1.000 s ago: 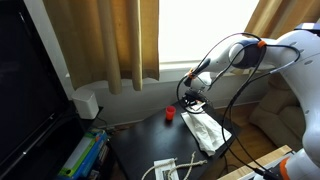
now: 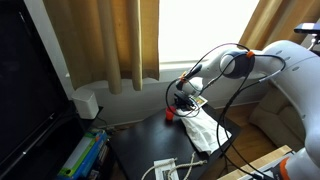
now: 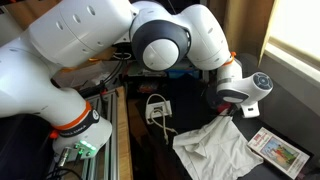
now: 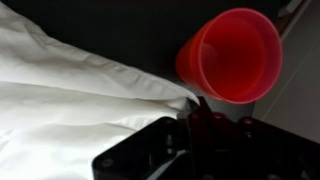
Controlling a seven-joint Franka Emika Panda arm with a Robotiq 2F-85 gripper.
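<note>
A white cloth (image 4: 70,105) fills the left of the wrist view, its edge drawn to a point at the fingertips of my gripper. The fingers are shut with that bunched edge between them. In exterior view 2 the cloth (image 3: 215,150) rises in a fold towards the gripper, while the rest lies on the dark table. A red cup (image 4: 235,55) stands just beyond the fingertips, its open mouth facing the wrist camera. Seen from exterior view 1, the cup (image 2: 169,115) is close to the left of the gripper. The arm hides it in exterior view 2.
A framed card or book (image 3: 278,150) lies beside the cloth near the wall. A white power strip with a cable (image 3: 158,110) occupies another part of the dark table (image 2: 140,145). Curtains and a wall stand behind.
My gripper has moved left, towards the red cup, and the near-gripper edge of the cloth has shifted with it. The cup appears to stay in place.
</note>
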